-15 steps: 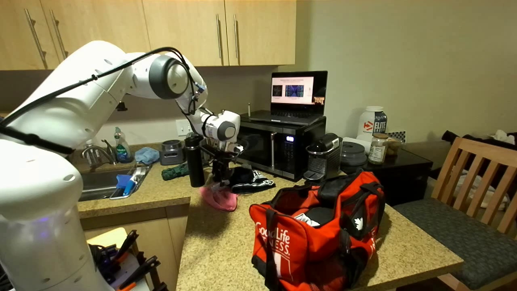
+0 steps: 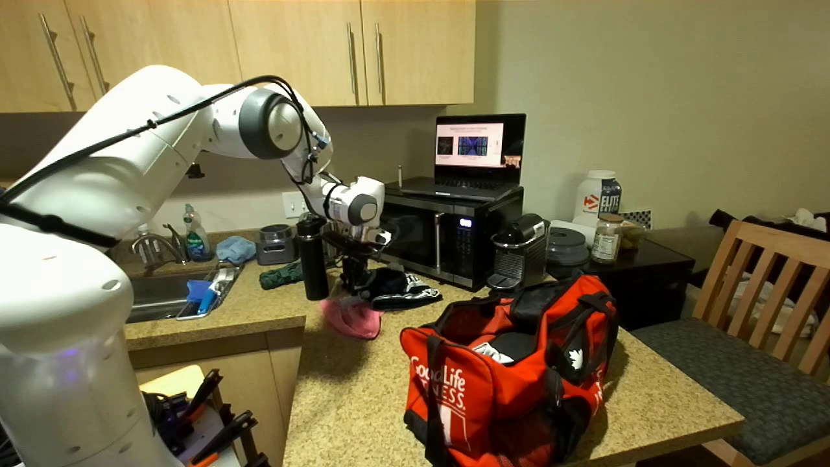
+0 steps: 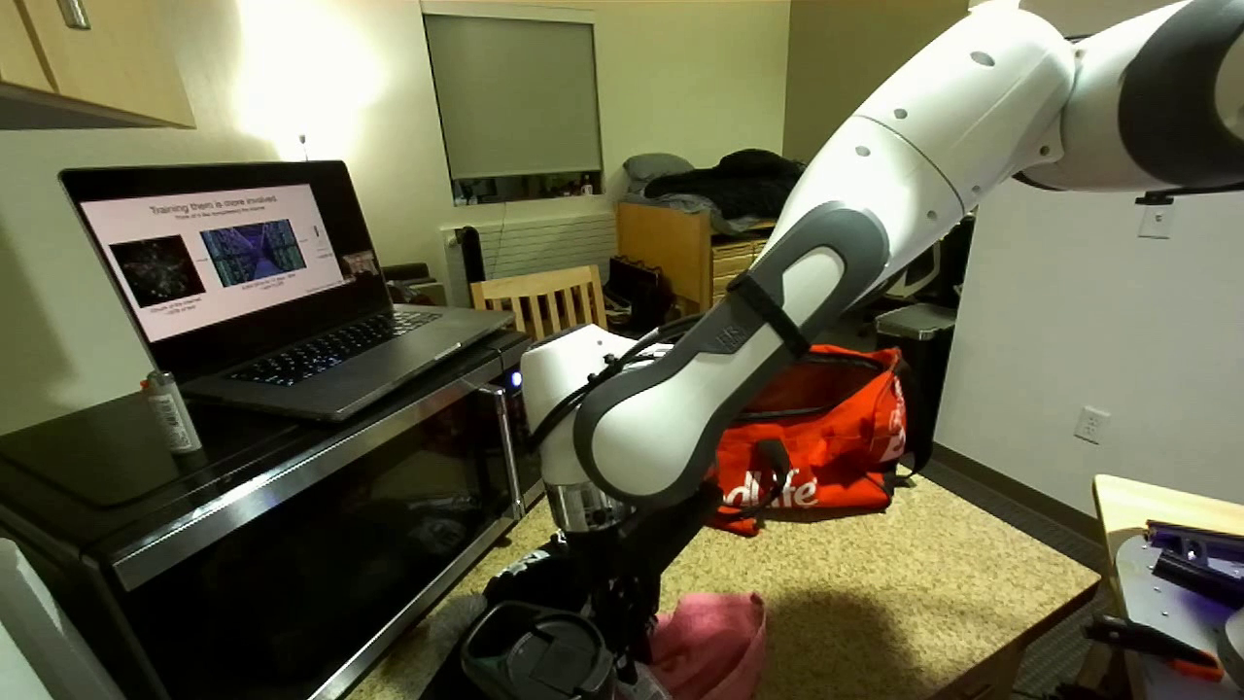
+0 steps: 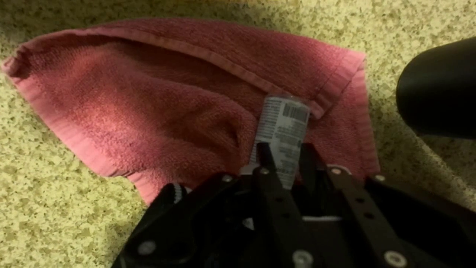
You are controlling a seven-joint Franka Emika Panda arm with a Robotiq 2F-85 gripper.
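Observation:
A pink cloth (image 4: 147, 111) lies rumpled on the counter below my gripper. Between the fingers in the wrist view is a small clear item with a white barcode label (image 4: 285, 125), its far end over the cloth. One finger (image 4: 265, 154) shows on each side of it, part-way apart. Whether they press on the item cannot be made out. In exterior view 1 my gripper (image 2: 355, 287) points down just above the cloth (image 2: 354, 318), and the labelled item does not show clearly. The red gym bag (image 2: 498, 389) stands with its top open, dark contents inside.
A tall black bottle (image 2: 313, 261) stands close beside the gripper. Black-and-white clothing (image 2: 404, 292) lies by the microwave (image 2: 436, 233), behind the cloth. A laptop (image 2: 478, 155) sits on the microwave. Clear counter (image 2: 350, 405) spreads in front of the cloth.
The arm stays almost in place. A pale patch at the gripper's tip, visible earlier in exterior view 1, now hardly shows, and the fingertips look darker there.

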